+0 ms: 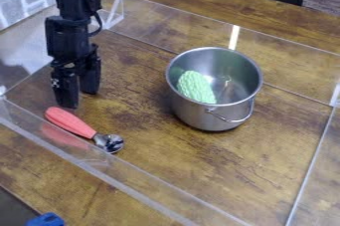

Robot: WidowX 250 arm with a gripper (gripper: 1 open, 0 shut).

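The black robot gripper hangs low at the left of the camera view, its fingers near the wooden surface. Just below and in front of it lies a red-handled utensil with a metal end pointing to the lower right. A steel pot stands at the right, holding a pale green object. Whether the fingers are open or shut is unclear against the dark body.
Clear plastic walls border the work area. Bare wood lies between gripper and pot and at the lower right. A blue object shows at the bottom left corner.
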